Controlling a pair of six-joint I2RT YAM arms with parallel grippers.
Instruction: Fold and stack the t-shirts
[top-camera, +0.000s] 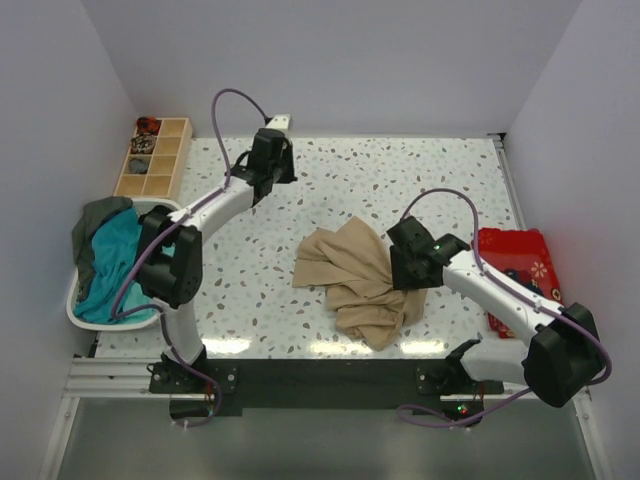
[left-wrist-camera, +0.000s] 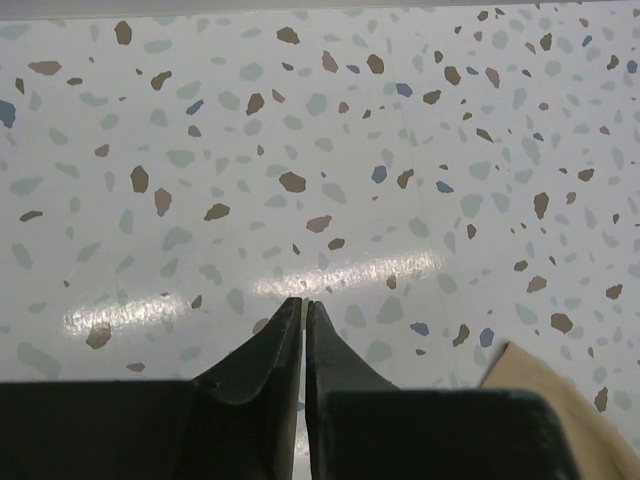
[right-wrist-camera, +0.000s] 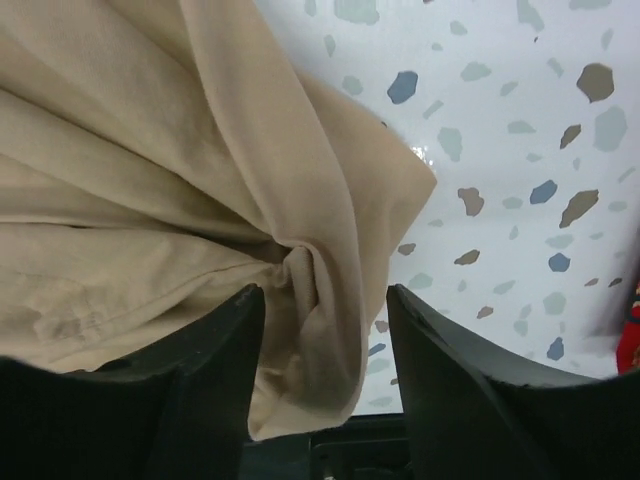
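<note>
A tan T-shirt lies crumpled on the speckled table, its folds bunched toward the front right. My left gripper is up and to the left of the cloth, away from it. In the left wrist view its fingertips are together with no cloth between them, and only a shirt corner shows at lower right. At the shirt's right side is my right gripper. Its fingers stand apart in the right wrist view, with a bunched fold of the shirt lying loosely between them.
A white basket of teal and dark clothes stands at the left, below a wooden compartment box. Red patterned cloth lies at the right edge. The back of the table is bare.
</note>
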